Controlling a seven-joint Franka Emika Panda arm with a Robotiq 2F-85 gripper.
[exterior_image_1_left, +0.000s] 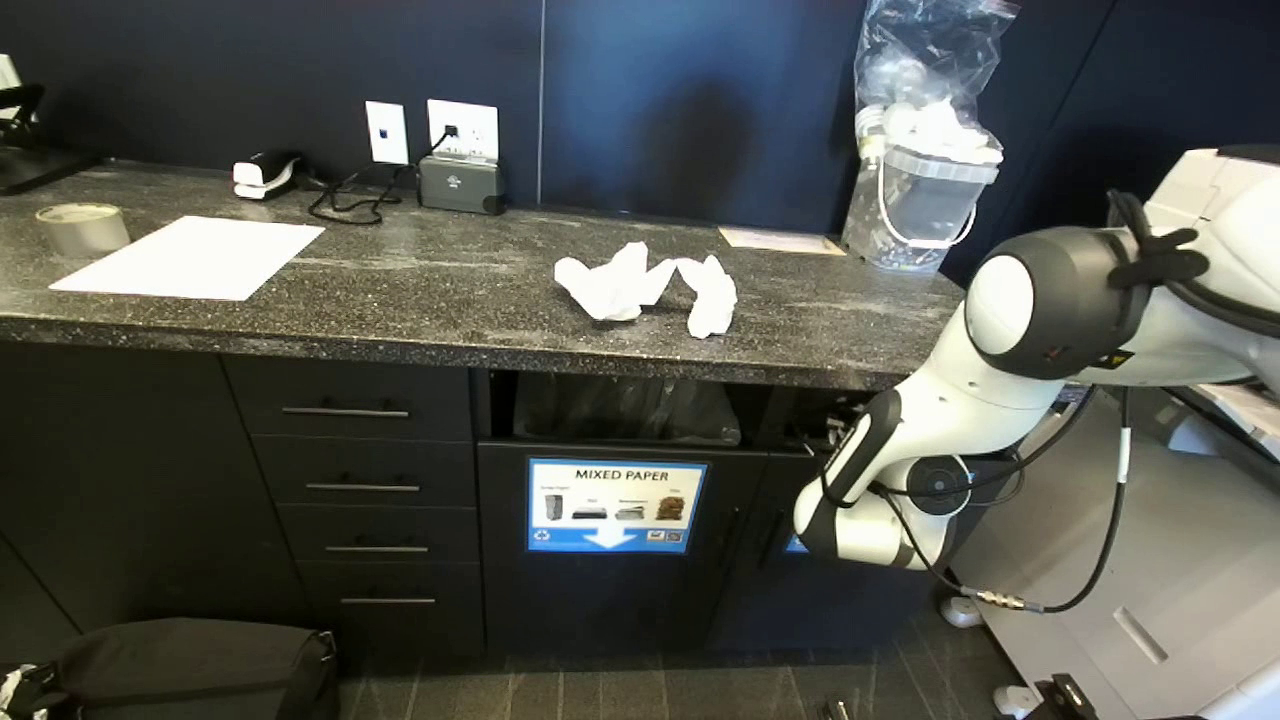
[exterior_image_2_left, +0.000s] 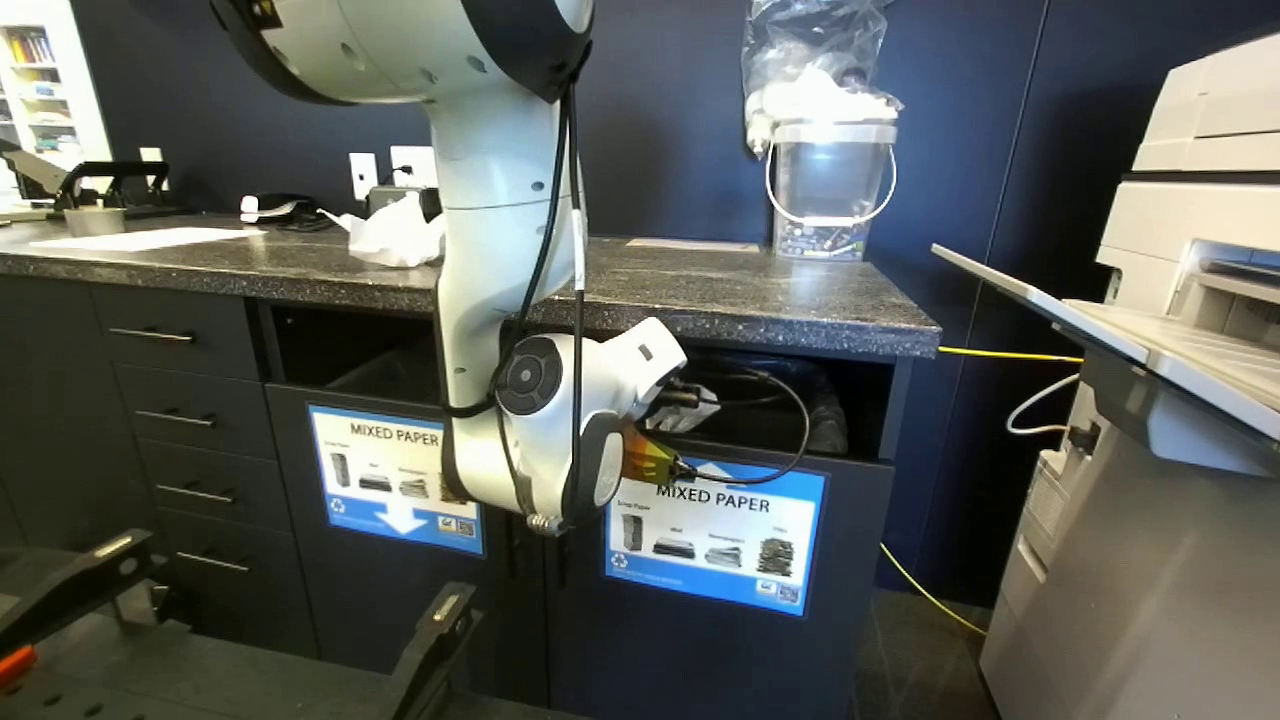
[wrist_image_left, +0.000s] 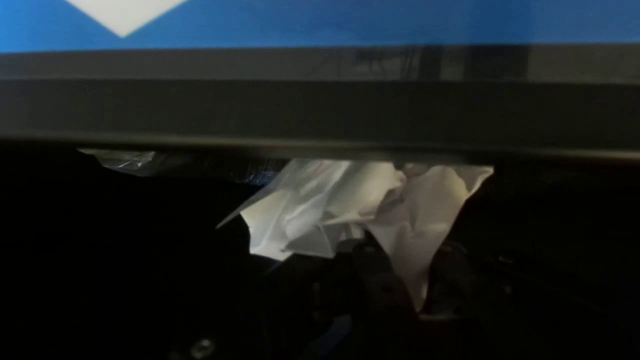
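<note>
A crumpled piece of white paper spreads around the dark fingertips in the wrist view, and my gripper is shut on it. From the second exterior view, the gripper is at the right cabinet opening, above the MIXED PAPER sign; the paper shows there as a small pale patch. The arm hides the gripper in the first exterior view. Deep shadow covers much of the fingers. On the counter lie two more crumpled white papers, a larger one and a narrower one.
The counter's front edge runs above the openings. A left opening holds a dark bin liner. A flat sheet and a tape roll lie left; a clear bucket stands right. A printer bounds the right side.
</note>
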